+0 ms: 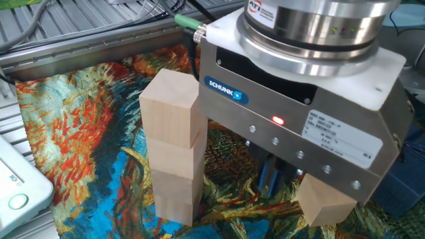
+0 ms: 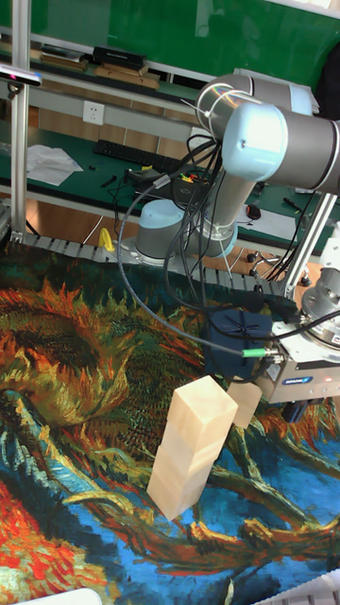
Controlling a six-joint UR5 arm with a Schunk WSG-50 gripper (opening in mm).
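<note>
A tower of several pale wooden blocks (image 1: 170, 123) stands upright on the patterned cloth, left of the gripper in exterior view 2. A single loose wooden block (image 1: 325, 204) rests on the cloth to the right, its upper part hidden behind the gripper housing. My gripper (image 1: 271, 182) hangs between tower and loose block in that view, dark fingers pointing down and largely covered by the housing; how far apart they stand does not show. In exterior view 3, the tower (image 2: 191, 447) is in front, the loose block (image 2: 243, 406) partly behind it, and the gripper housing (image 2: 307, 378) at the right edge.
The painted cloth (image 1: 73, 146) covers the work surface. A white device with a green button (image 1: 18, 200) sits at the left edge. Behind the blocks lies a dark blue object (image 2: 236, 341). A cable with a green connector (image 2: 259, 352) leads to the gripper housing.
</note>
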